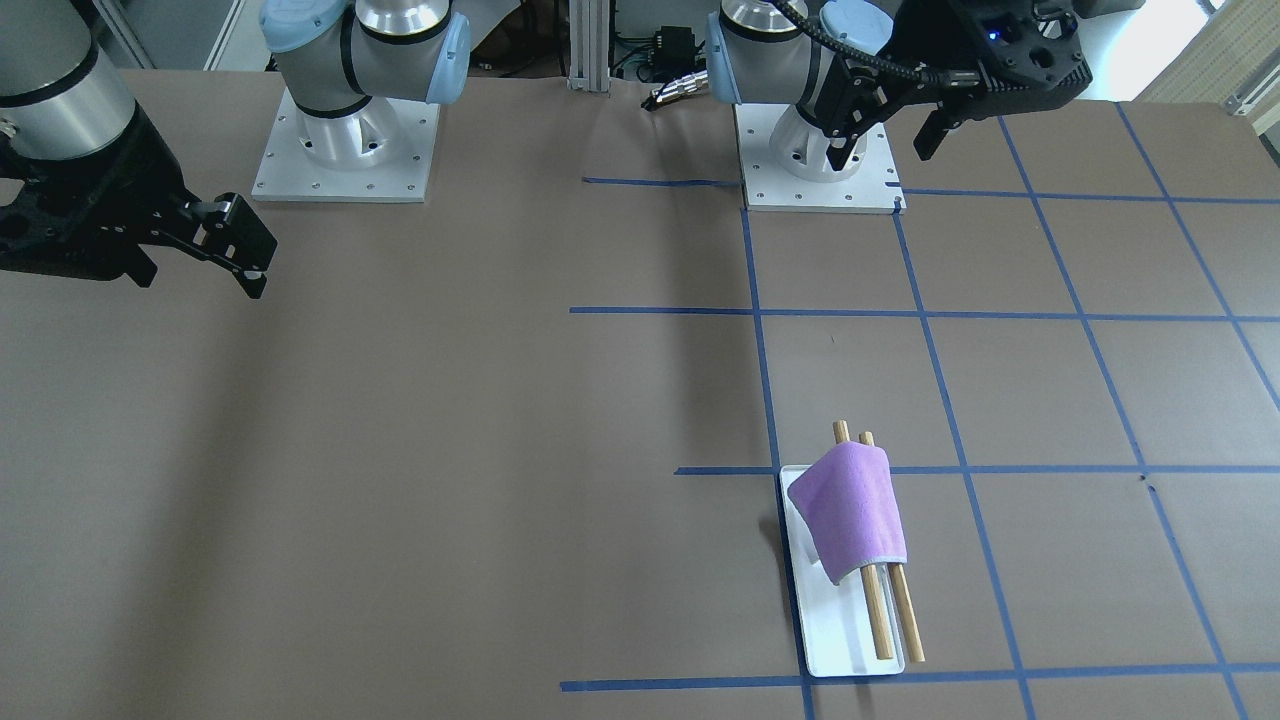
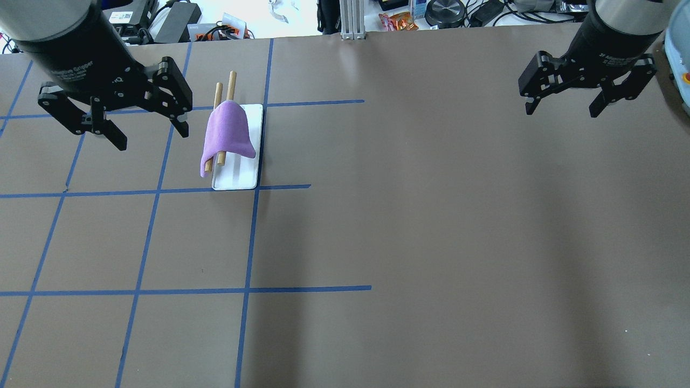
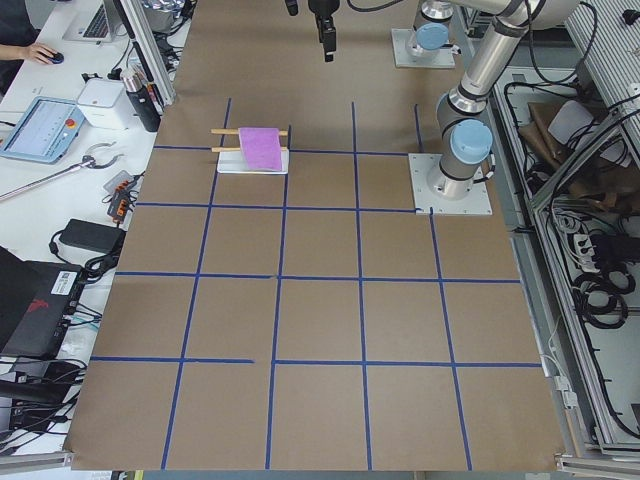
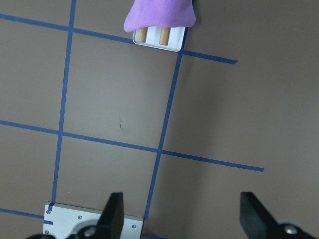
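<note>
A purple cloth [image 1: 849, 504] drapes over two wooden sticks [image 1: 876, 612] resting on a white tray [image 1: 822, 618] on the taped grid. In the top view the cloth [image 2: 226, 132] hangs past the sticks on the right. My gripper stands open high over the table, with nothing between its fingers; in the front view it is at the upper right, near the arm's base plate, well away from the tray.
A second black gripper [image 1: 204, 240] hangs at the left of the front view. White base plates [image 1: 276, 180] line the far edge. The table [image 1: 420, 480] is otherwise clear, marked with blue tape on one side.
</note>
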